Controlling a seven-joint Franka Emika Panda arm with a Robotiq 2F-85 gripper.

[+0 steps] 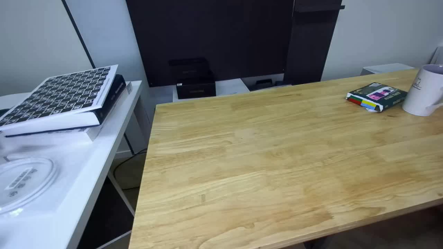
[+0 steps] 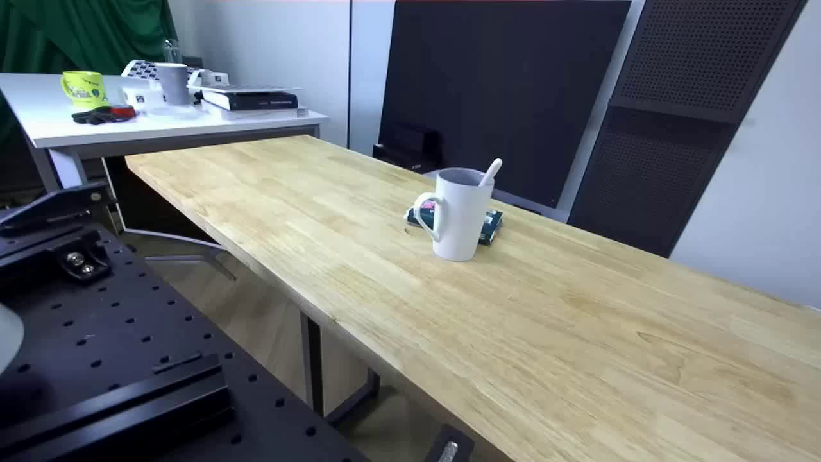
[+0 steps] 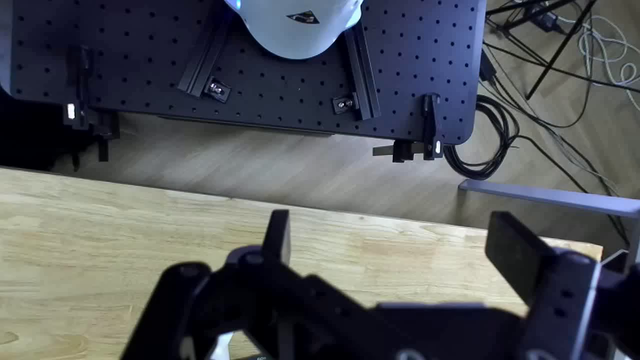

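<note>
A tall white mug point(image 2: 460, 219) stands upright on the wooden table point(image 2: 616, 346), a white spoon handle point(image 2: 490, 172) leaning out of its top. Close by lies a small dark green box point(image 1: 377, 96) with a coloured edge, partly hidden by the mug in exterior view 2. My gripper shows only in the wrist view, high over the table's edge. Its fingers stand wide open, and between the fingers there is just bare wood below. At the bottom of that view, a white bit and a dark edge peek out behind the gripper, mostly covered.
A black perforated base plate point(image 3: 288, 99) sits across a gap from the table. A white side table point(image 1: 99, 166) holds books point(image 1: 62, 99), a yellow-green mug point(image 2: 84, 88) and a grey cup point(image 2: 173, 83). Cables point(image 3: 489, 138) lie on the floor. Most of the wooden table is clear.
</note>
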